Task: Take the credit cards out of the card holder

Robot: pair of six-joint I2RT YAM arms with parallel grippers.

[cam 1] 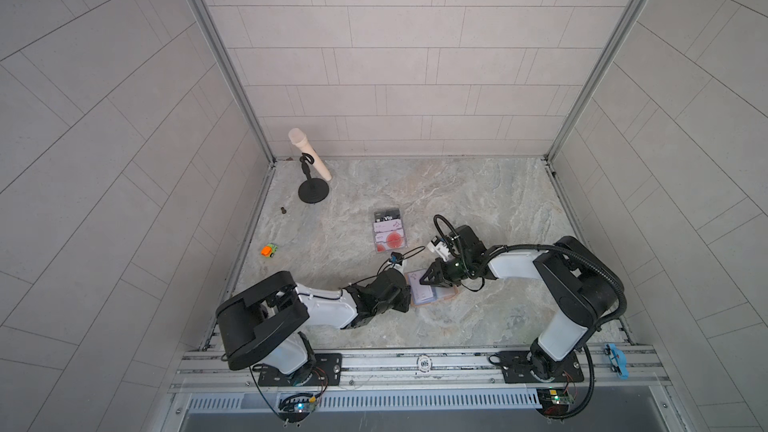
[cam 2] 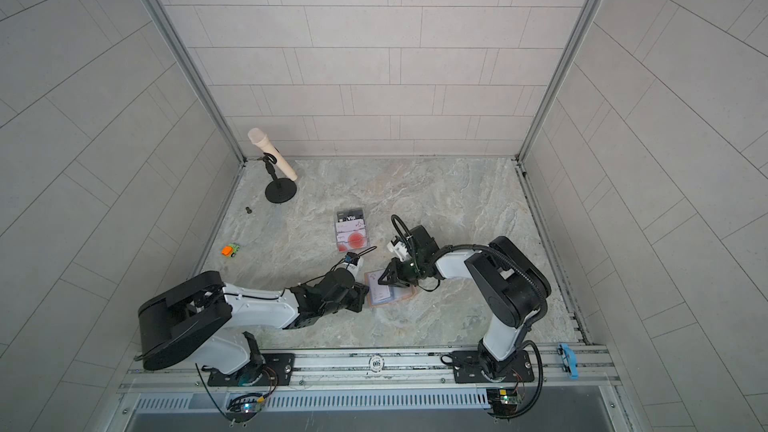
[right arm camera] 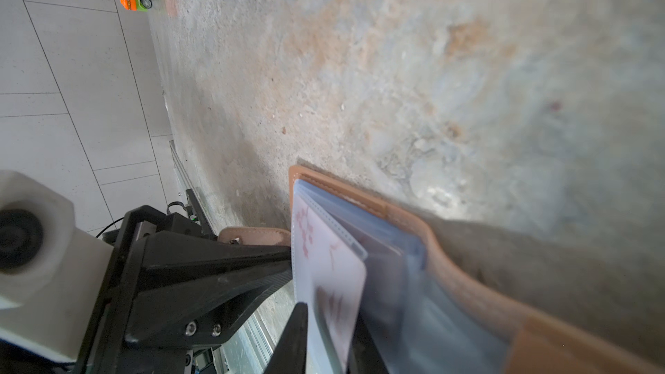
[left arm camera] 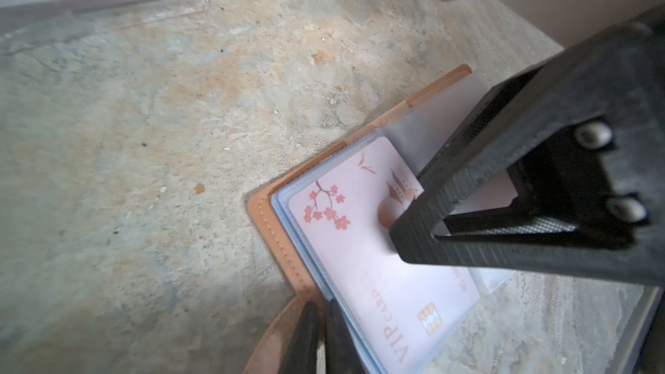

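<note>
The tan card holder [left arm camera: 282,241] lies opened out on the table, with clear sleeves [right arm camera: 415,270]. My left gripper is shut on the holder's left edge. A pinkish-white VIP card with red blossoms lies over a sleeve; in the right wrist view its side by my right gripper tilts up, its lower edge in the sleeve. Around that raised card, my right gripper has its two fingers apart, one on each side. Whether they touch the card cannot be told. From above, the arms partly cover the holder [cam 1: 432,296].
A clear case with a VIP card [cam 1: 389,232] lies just behind the holder. Farther off are a small orange and green toy truck [cam 1: 269,250] and a microphone on a black stand [cam 1: 313,189]. The table's right rear is clear.
</note>
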